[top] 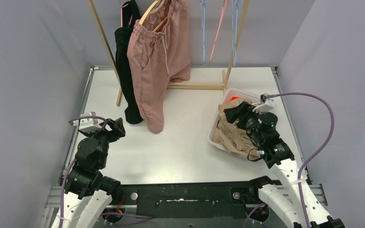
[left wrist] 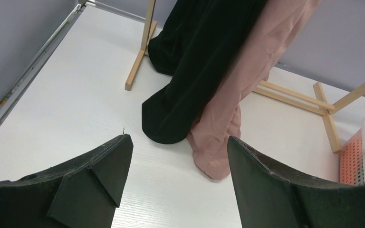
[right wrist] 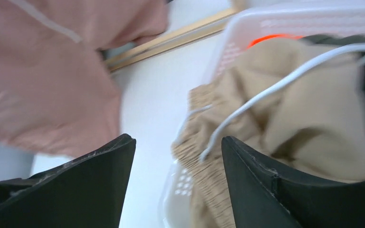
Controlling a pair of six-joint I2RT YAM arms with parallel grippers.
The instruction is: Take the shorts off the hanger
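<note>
Pink shorts (top: 152,66) hang from a wooden hanger (top: 148,10) on the rack, with a drawstring down their front. Behind and left of them hangs a black garment (top: 127,71); both show in the left wrist view too, the black one (left wrist: 185,109) nearer. My left gripper is open and empty, low at the front left, apart from the clothes. Over the basket at right, my right gripper has its fingers apart. Beige clothing (right wrist: 209,152) with a white cord lies below them; nothing is visibly clamped. The right wrist view is blurred.
A white basket (top: 212,135) holds the beige clothing and something orange (top: 235,99). Wooden rack feet (top: 197,86) stand at the back of the table. Blue and pink hangers (top: 203,33) dangle above. The table's middle is clear.
</note>
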